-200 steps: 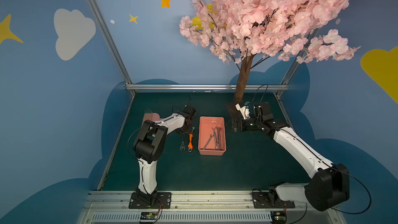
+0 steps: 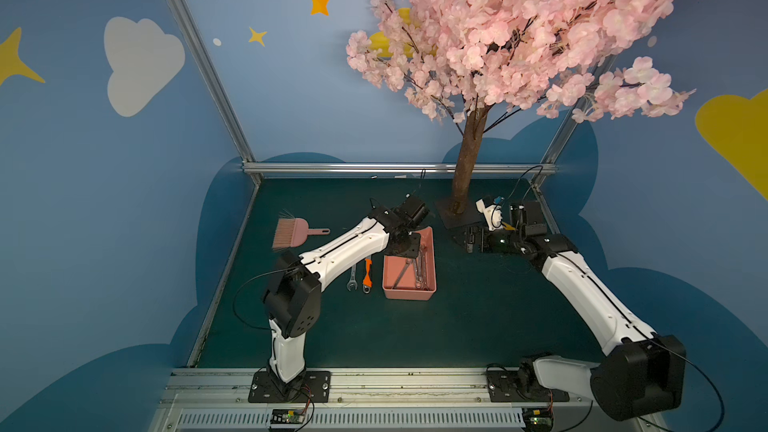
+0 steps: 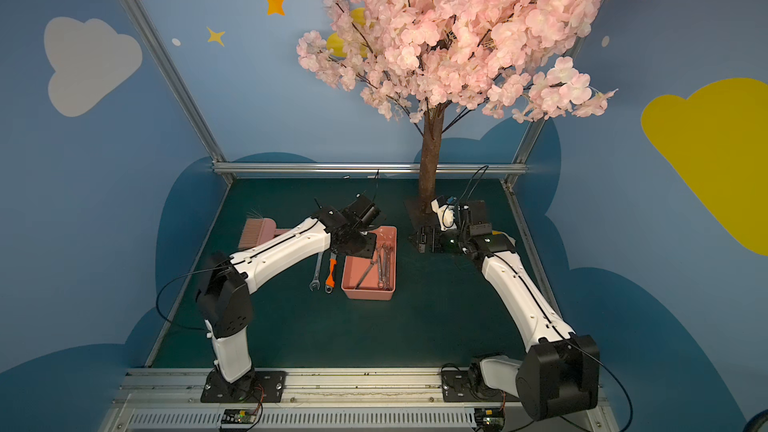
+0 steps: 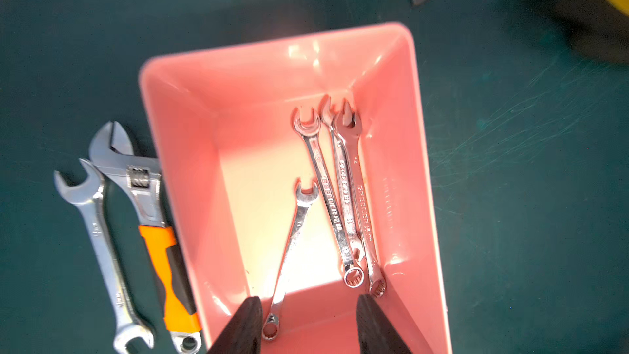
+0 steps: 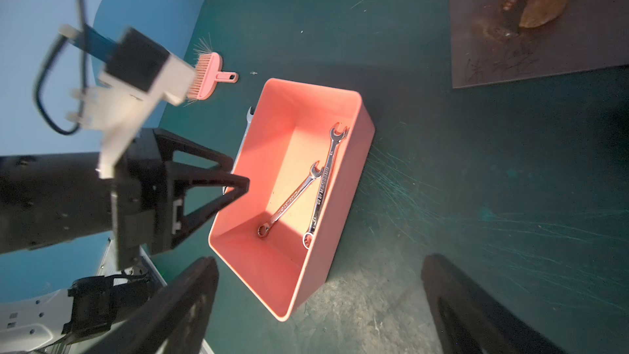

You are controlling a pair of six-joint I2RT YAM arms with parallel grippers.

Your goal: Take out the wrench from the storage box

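Observation:
Inside the pink storage box [image 4: 419, 177] several silver wrenches lie on the bottom. One short wrench [image 4: 293, 242] is slanted alone in the middle; the others [image 4: 331, 203] are bunched along the right wall. Above the box hangs my left gripper, open and empty, its fingertips over the near part of the box in the left wrist view. My right gripper stands open to the right of the box, with nothing between its fingers. On the mat left of the box are a double-ended wrench [image 4: 108, 259] and an orange-handled adjustable wrench [image 4: 163, 249].
A pink brush [image 2: 292, 233] lies at the left of the table. Behind the box stands the tree's trunk [image 2: 469, 160] on a flat base. The mat in front of the box is clear.
My left arm has reached right, from over the loose wrenches to above the box. The right gripper has shifted slightly right, away from the box.

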